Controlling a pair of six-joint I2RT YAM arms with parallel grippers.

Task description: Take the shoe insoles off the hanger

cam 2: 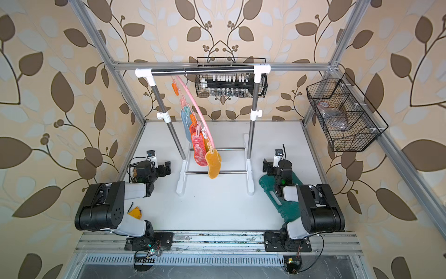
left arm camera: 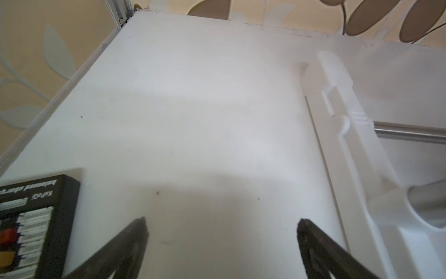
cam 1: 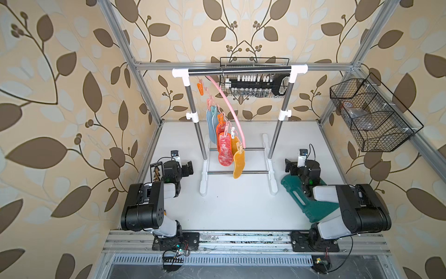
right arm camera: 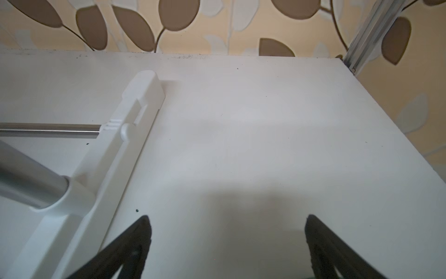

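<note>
Colourful insoles hang clipped along a pink hanger (cam 1: pixel 225 100) on a steel rack: blue (cam 1: pixel 211 125), orange, red (cam 1: pixel 225 151) and yellow (cam 1: pixel 239 162), with a small orange piece (cam 2: pixel 175 89) high at the back. My left gripper (cam 1: pixel 188 168) is low, left of the rack, open and empty; its fingertips frame bare table in the left wrist view. My right gripper (cam 1: pixel 290 166) stands low to the right of the rack, likewise open with nothing between its fingers.
The rack's white feet (right arm camera: pixel 139 97) stand on the white table. A charger (left arm camera: pixel 34 223) lies by the left gripper, a green board (cam 2: pixel 288 209) under the right arm. Wire baskets (cam 2: pixel 346 121) hang on the right and back. Clear table lies ahead of both grippers.
</note>
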